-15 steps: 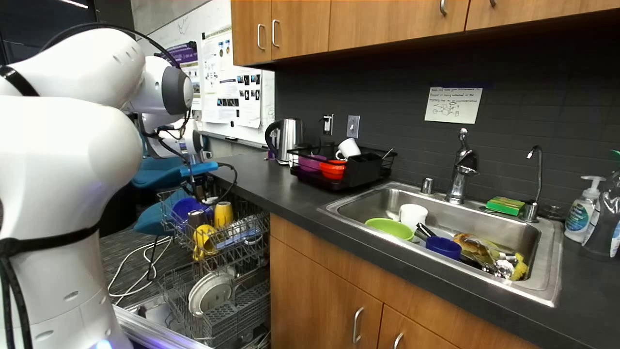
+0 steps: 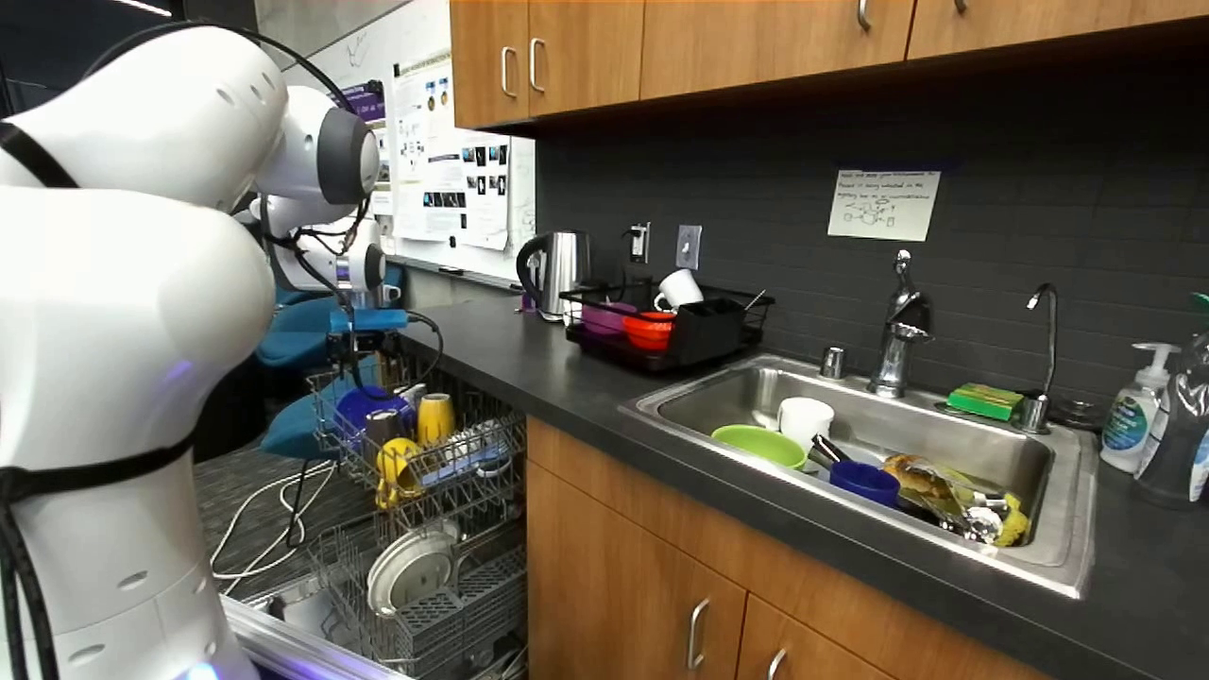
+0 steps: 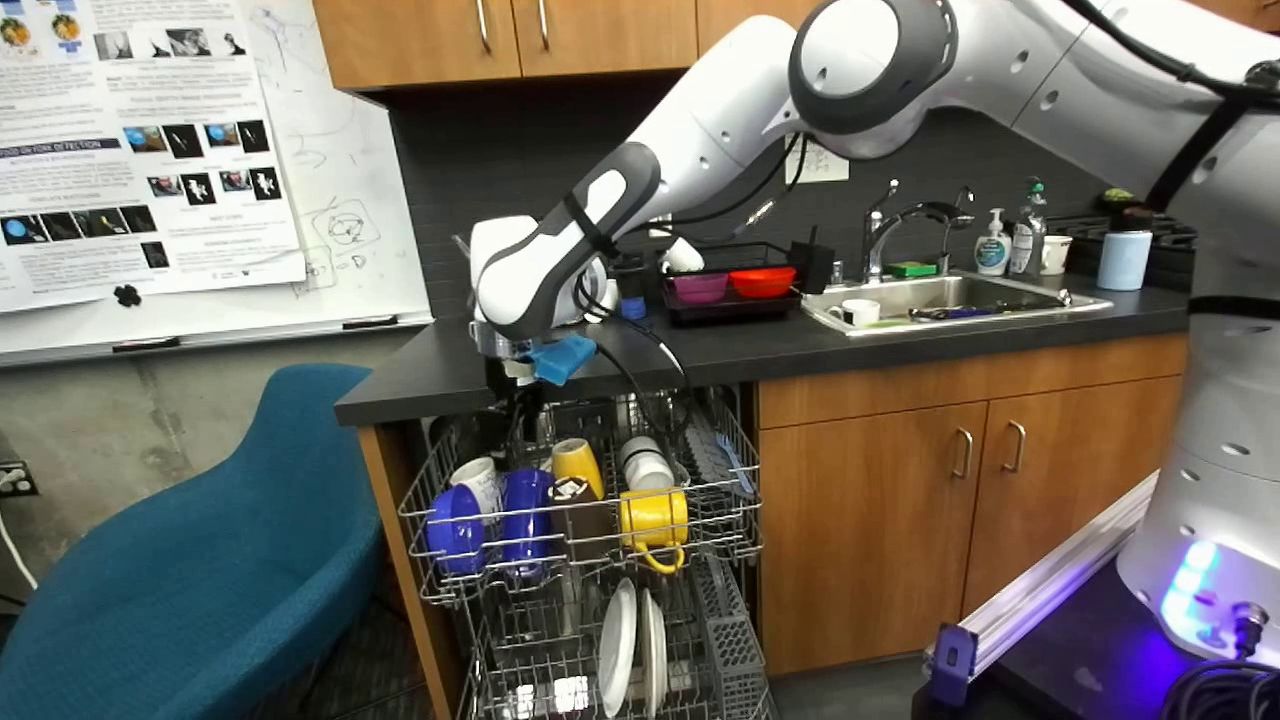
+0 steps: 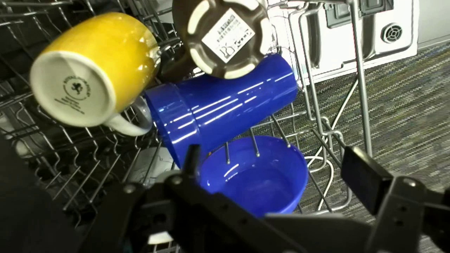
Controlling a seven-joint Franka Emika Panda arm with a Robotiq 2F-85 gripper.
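Observation:
My gripper stands open, its two fingers (image 4: 366,179) wide apart in the wrist view. Between them, farther down, a blue bowl (image 4: 257,181) rests tilted in the dishwasher's upper rack (image 3: 708,510); no finger visibly grips it. Beside the bowl a blue tumbler (image 4: 227,105) lies on its side. A yellow mug (image 4: 126,50) and a brown mug (image 4: 227,31) are bottom-up towards the camera. In exterior view 2 the gripper (image 3: 516,402) hangs over the back left of that rack, its fingers dark and hard to make out.
Plates (image 3: 618,648) stand in the lower rack. Another yellow mug (image 3: 654,520) sits at the upper rack's front. The counter edge (image 3: 384,410) is close behind the gripper. A teal chair (image 3: 228,528) is left of the dishwasher. The sink (image 2: 1071,499) holds several dishes.
In exterior view 1 the arm's wrist and its blue part have risen a little and shifted left. The dishes in the racks and sink look unmoved.

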